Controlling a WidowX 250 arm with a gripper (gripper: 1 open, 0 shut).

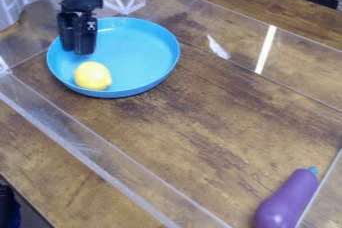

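Note:
A black gripper (79, 34) hangs at the upper left, reaching down over the left side of a blue round plate (140, 57); its fingers are dark and hard to make out, and nothing can be seen held in them. A yellow lemon-like object (92, 76) lies on the front left part of the plate, a little below the gripper. A purple eggplant (286, 200) lies on the wooden table at the bottom right, well away from the plate.
Clear plastic edges run along the left and back of the wooden table (201, 132). A white strip (266, 49) lies at the back right. The middle and front left of the table are clear.

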